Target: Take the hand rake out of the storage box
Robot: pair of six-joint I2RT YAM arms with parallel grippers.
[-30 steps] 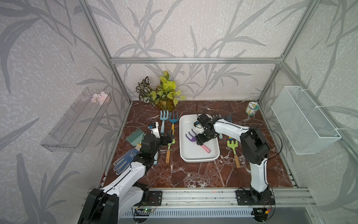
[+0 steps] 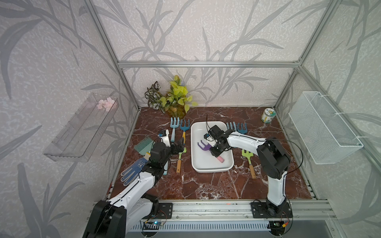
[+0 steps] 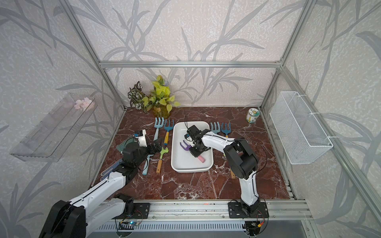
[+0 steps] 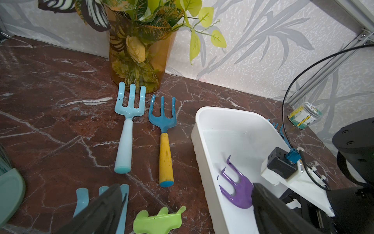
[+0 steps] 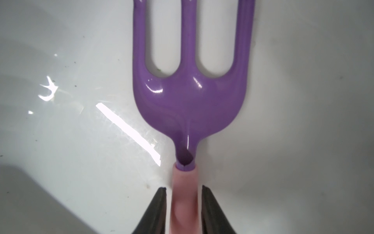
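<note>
A purple hand rake [image 5: 189, 99] with a pink handle [image 5: 184, 183] lies flat inside the white storage box [image 2: 198, 163]. My right gripper is down over it, its part-open fingers on either side of the handle just below the purple neck; whether they touch it I cannot tell. My left gripper stands open to the left of the box, above the tools on the table, with nothing seen between its fingers.
Several rakes [image 4: 163, 120] lie on both sides of the box. Gloves [image 2: 131, 170] lie at the left, a plant pot [image 4: 140, 66] and a can [image 2: 268, 115] at the back. The table's front strip [image 2: 214, 188] is clear.
The left arm and the rake look unmoved.
</note>
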